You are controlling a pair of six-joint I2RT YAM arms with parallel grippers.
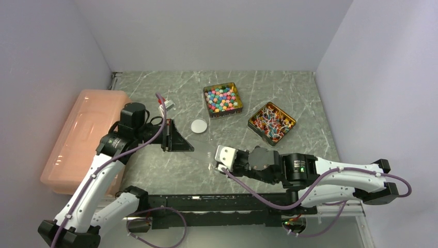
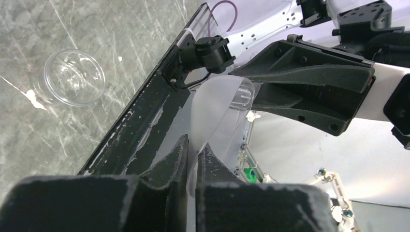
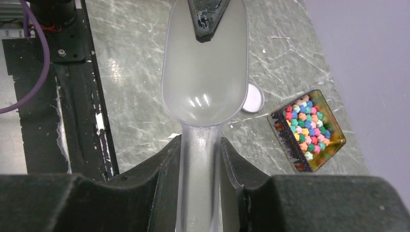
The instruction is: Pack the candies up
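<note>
A translucent scoop (image 1: 204, 148) is held in the air between both arms, low over the table. My right gripper is shut on its handle (image 3: 199, 164), with the broad bowl (image 3: 205, 82) pointing away from it. At the other end my left gripper is shut on the thin edge of the bowl. Nothing shows inside the scoop. On the table stands a round clear container (image 2: 75, 77) that looks empty. A tray of colourful round candies (image 1: 222, 99) sits at the back; a second tray (image 1: 271, 124) to its right holds multicoloured stick-like pieces.
A white round lid (image 1: 199, 125) lies behind the scoop, near the left gripper. Beyond the left arm is a small white item with a red part (image 1: 167, 105). A large pink bin (image 1: 82, 139) takes up the left side. The back right of the table is clear.
</note>
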